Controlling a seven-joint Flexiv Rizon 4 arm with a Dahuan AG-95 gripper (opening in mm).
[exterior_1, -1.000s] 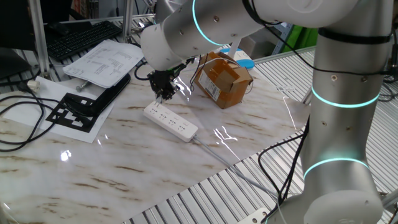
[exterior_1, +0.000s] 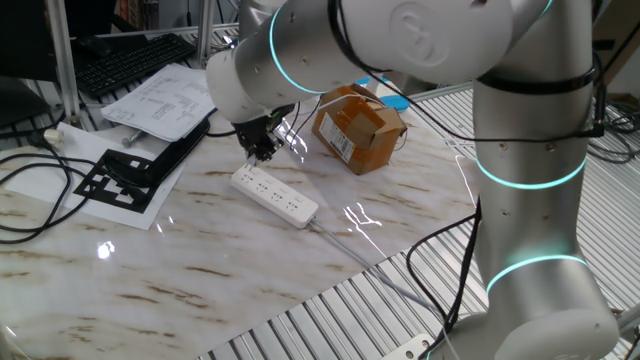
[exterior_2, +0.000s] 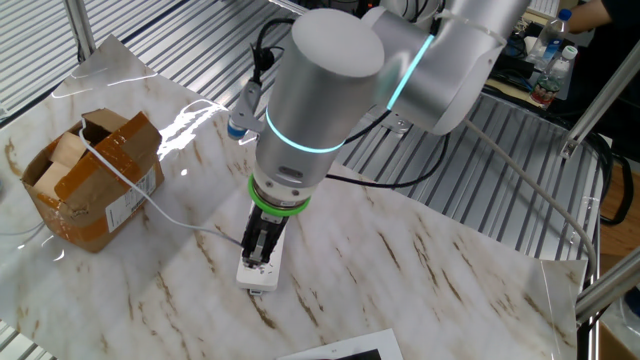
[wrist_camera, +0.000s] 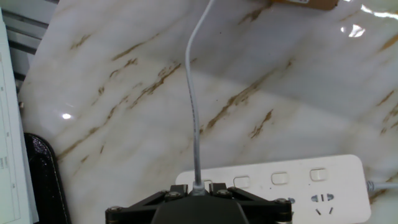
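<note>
A white power strip (exterior_1: 272, 197) lies flat on the marble-patterned table (exterior_1: 140, 275). My gripper (exterior_1: 252, 160) points down at the strip's end away from its cord. In the wrist view the gripper is shut on the end of a grey-white cable (wrist_camera: 193, 106), whose connector shows between the fingertips. The strip's switches and one socket (wrist_camera: 322, 199) stay visible to the right, while the fingers and gripper body hide the sockets beneath. Exterior view 2 has the gripper (exterior_2: 258, 260) over the strip (exterior_2: 258, 280). Whether the plug sits in a socket cannot be seen.
An open cardboard box (exterior_1: 358, 135) stands behind the strip, with the held cable (exterior_2: 150, 195) running over to it. Papers (exterior_1: 160, 100), a black object (exterior_1: 160, 160) and a marker sheet (exterior_1: 110, 185) occupy the left. The table's front is clear.
In exterior view 1 the arm's links have swung left and the wrist has moved slightly left and tilted. The gripper's tip stays near the same end of the strip, which has not moved.
</note>
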